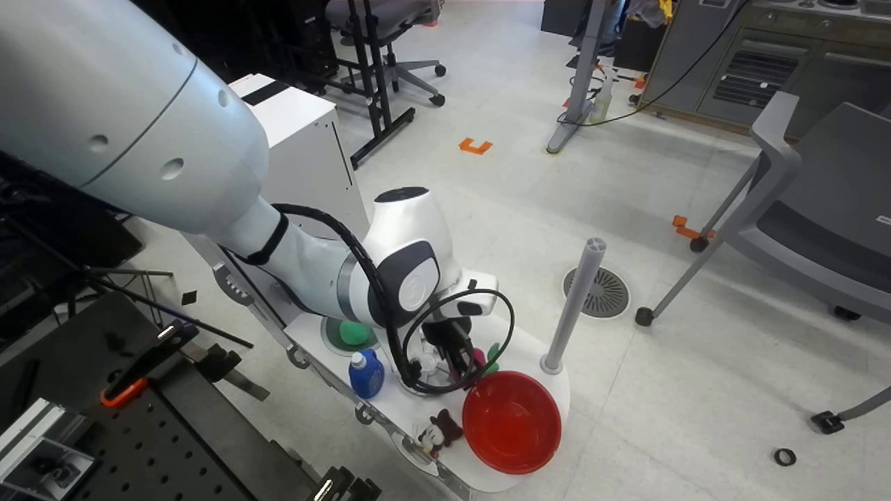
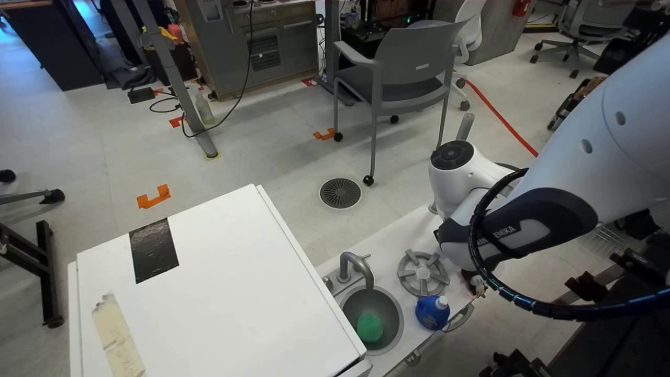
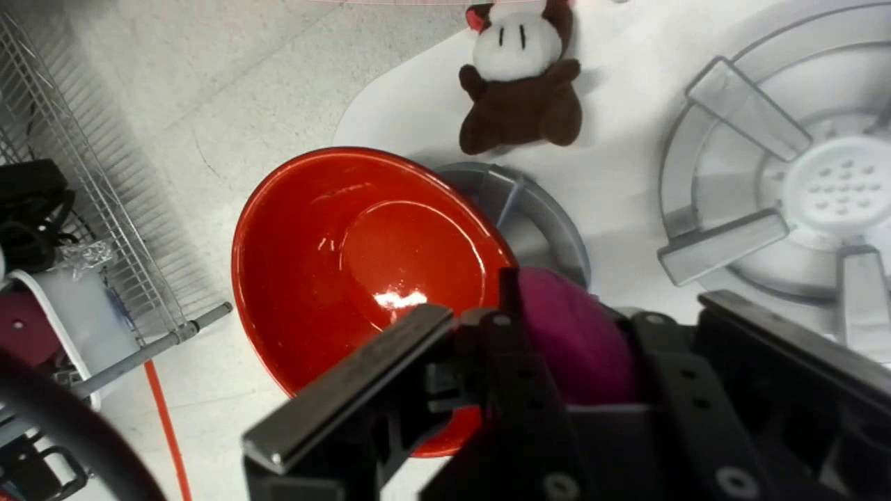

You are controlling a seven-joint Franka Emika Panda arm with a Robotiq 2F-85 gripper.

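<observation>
A magenta object [image 3: 576,338] sits between the black fingers of my gripper, which is shut on it. In exterior view 1 a green part [image 1: 493,356] shows beside the magenta, apparently the same toy. The red bowl [image 1: 511,422] stands near the end of the white counter, close to the gripper. In the wrist view this bowl [image 3: 334,242] looks empty inside, and it lies just left of the held object. My fingers cover its lower right part. From exterior view 2 the arm hides both the gripper and the bowl.
A brown and white plush [image 3: 522,100] lies beside the bowl. Around it are grey burners [image 2: 423,274], a blue bottle [image 1: 365,374], a green ball [image 2: 370,327] in the sink [image 2: 392,314] and a faucet [image 2: 361,264]. An upright grey post [image 1: 574,305] rises at the counter's edge.
</observation>
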